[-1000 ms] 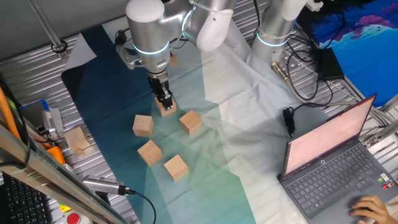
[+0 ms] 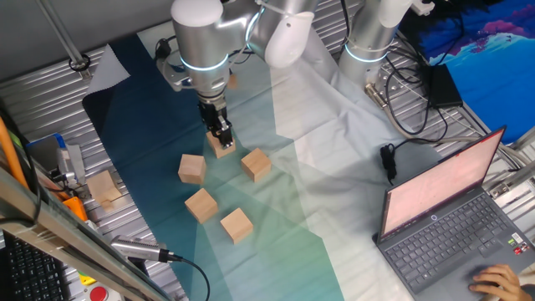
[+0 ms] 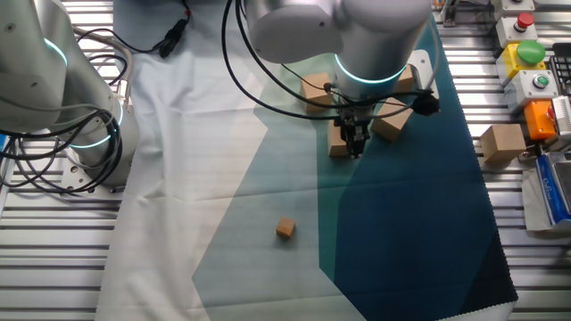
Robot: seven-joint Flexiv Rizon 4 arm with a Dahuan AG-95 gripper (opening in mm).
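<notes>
My gripper (image 2: pixel 221 136) points down at a wooden cube (image 2: pixel 222 150), the rearmost of a group of large cubes in exterior view 1. Its black fingers overlap that cube's top in this view. From exterior view 2 the gripper (image 3: pixel 354 143) appears right beside the cube (image 3: pixel 336 143), partly covering it. Whether the fingers touch the cube or stand apart cannot be made out. Around it on the cloth are more cubes: one to the left (image 2: pixel 191 170), one to the right (image 2: pixel 257 165), and two nearer the front, a cube (image 2: pixel 201 206) and another cube (image 2: pixel 236 226).
A much smaller block (image 3: pixel 285 228) lies alone toward the arm's rear side. Off the cloth sits another wooden block (image 3: pixel 502 144) near the button boxes. An open laptop (image 2: pixel 451 226), with a person's hand on it, occupies the right. Pale cloth (image 2: pixel 318 176) between cubes and laptop is clear.
</notes>
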